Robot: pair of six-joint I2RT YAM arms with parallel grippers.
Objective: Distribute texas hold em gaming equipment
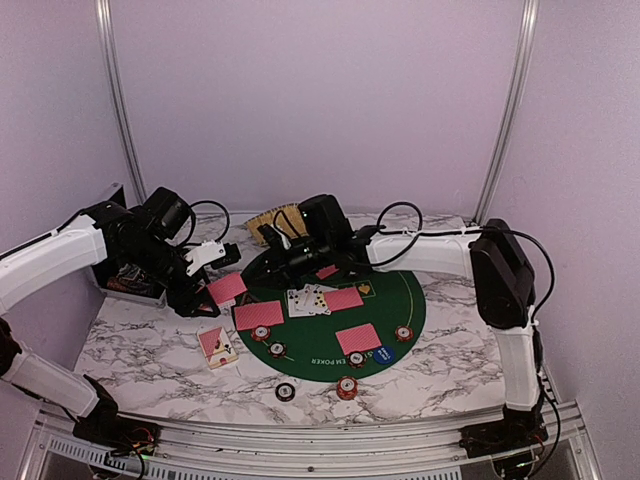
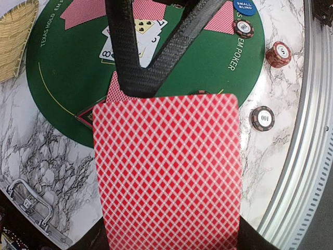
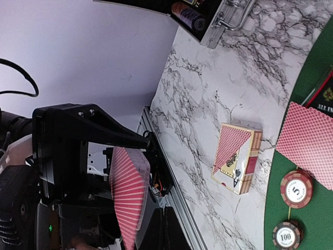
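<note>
A clear-edged deck of red-backed cards (image 2: 169, 166) is clamped in my left gripper (image 1: 205, 298), above the table at the left of the green mat (image 1: 320, 360). My right gripper is shut, its fingers together and bare. In the left wrist view its joined tips show just beyond the deck, without a card. Red-backed cards (image 1: 258, 316) lie at the mat's left. More face-down cards (image 1: 358, 339) are at its front and middle. Face-up cards (image 1: 307, 302) lie overlapped at the centre, partly shaded by the right arm.
Chips (image 3: 296, 190) sit round the mat, with a blue small blind disc (image 1: 384, 356). A 100 chip (image 1: 285, 391) and a red stack (image 1: 346, 388) stand off its front edge. An opened card box (image 3: 237, 159) lies left, a chip case (image 1: 130, 285) behind, a wicker basket (image 1: 262, 222) at the back.
</note>
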